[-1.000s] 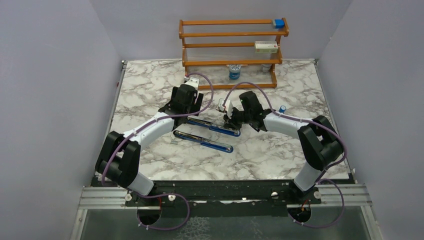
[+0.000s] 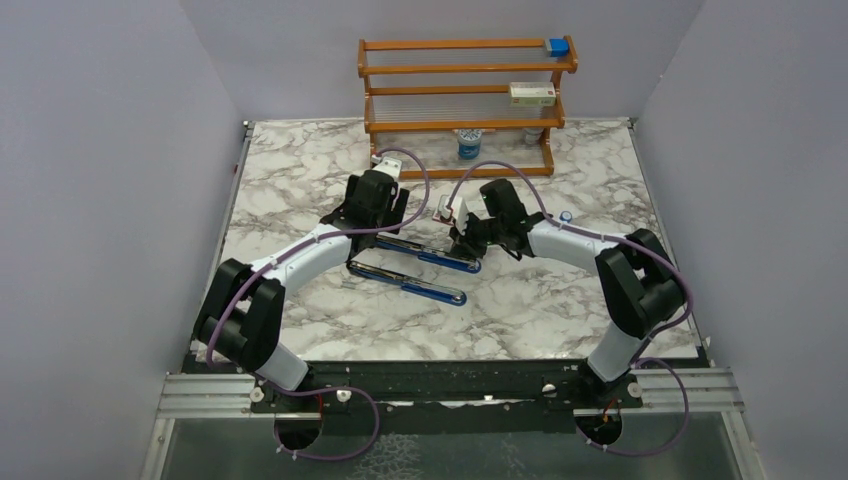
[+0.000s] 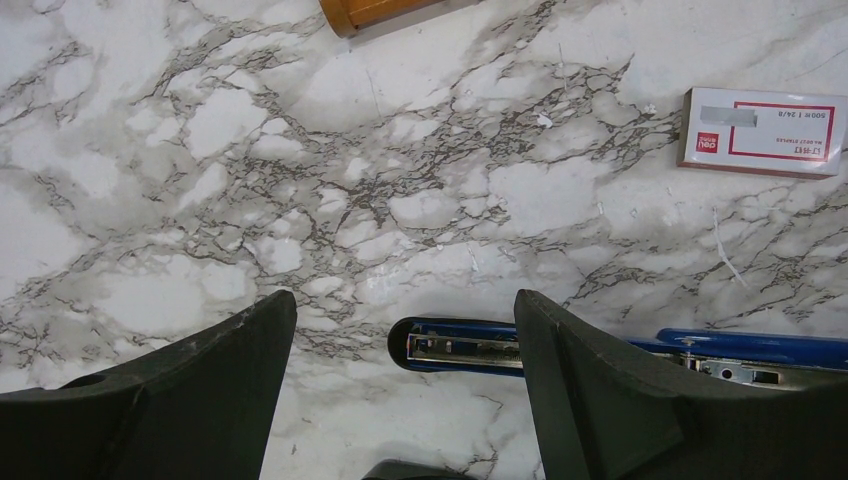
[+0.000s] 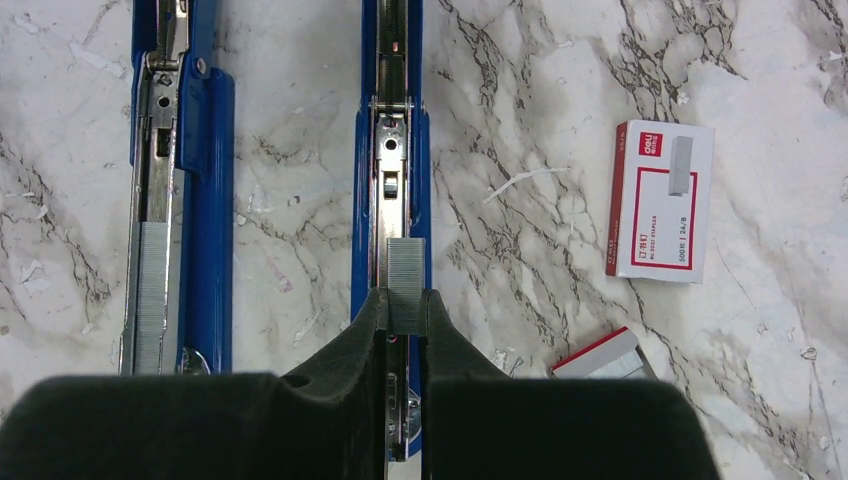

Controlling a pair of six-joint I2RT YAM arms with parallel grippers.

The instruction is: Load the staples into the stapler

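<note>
Two opened blue staplers lie side by side on the marble table. Over the farther stapler, my right gripper is shut on a silver strip of staples. The strip lines up lengthwise with the metal magazine; whether it touches the magazine cannot be told. In the nearer stapler a staple strip lies inside the magazine. My left gripper is partly open with nothing gripped, above the far stapler's left end.
A white-and-red staple box lies behind the far stapler, and a second small box stands near it, partly hidden. A wooden rack fills the back. The front of the table is clear.
My right gripper has shifted very slightly to the right over the far stapler. The left arm has moved only a little rightward. The staplers have stayed in place.
</note>
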